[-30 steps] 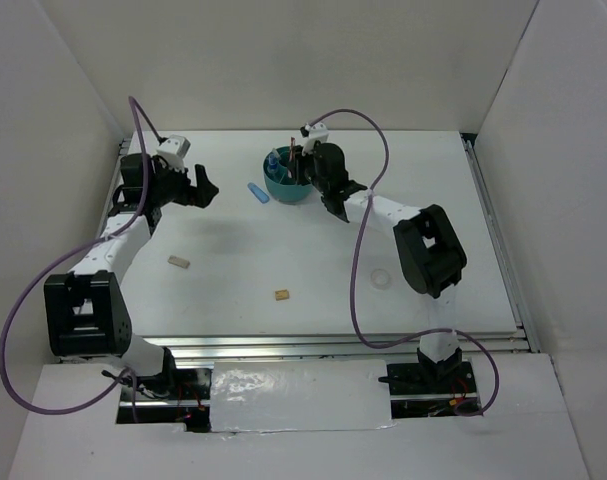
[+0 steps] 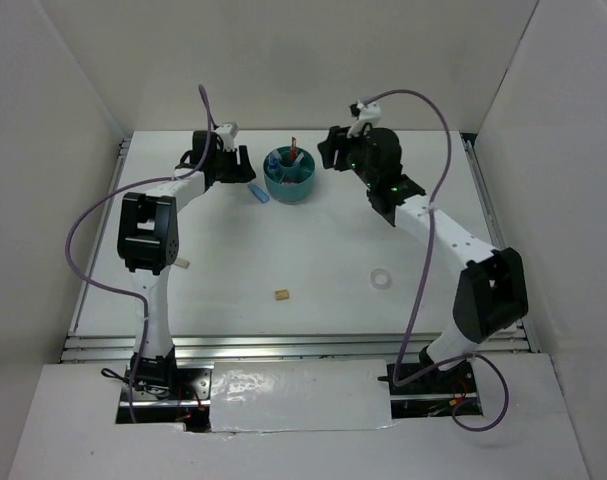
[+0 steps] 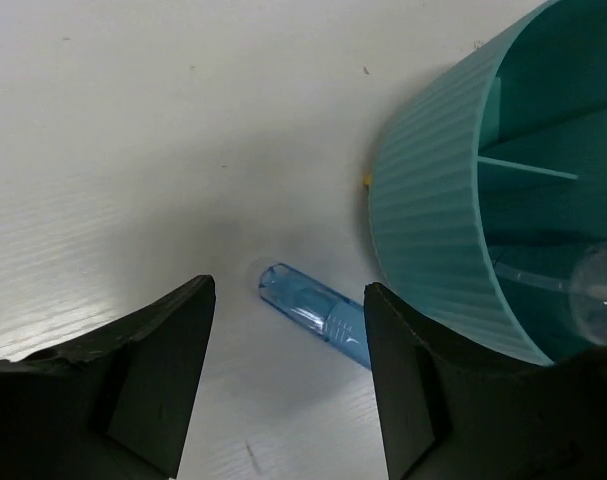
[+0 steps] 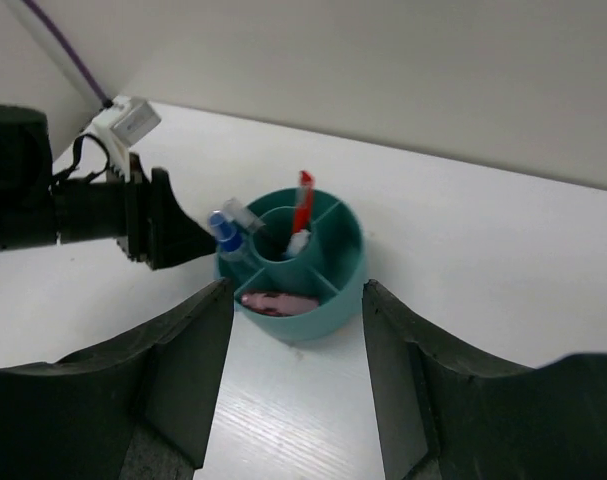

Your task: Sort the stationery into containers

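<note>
A round green divided container (image 2: 289, 190) stands at the back of the table. Inside it, the right wrist view shows a blue-capped item (image 4: 225, 232), a red item (image 4: 303, 203) and a pinkish one (image 4: 279, 303). On the table just left of the container lies a blue translucent stick (image 3: 316, 311). My left gripper is above this stick, open, its right finger overlapping the stick's end in view. My right gripper is open and empty, in the air right of the container.
A pale block (image 2: 181, 263) lies at the left, partly behind the left arm. A small tan block (image 2: 281, 295) sits front centre, and a clear ring (image 2: 380, 279) at front right. The table's right half is mostly bare.
My left gripper has moved right and reached the blue stick beside the container. The right gripper was over the container and has swung away to the right.
</note>
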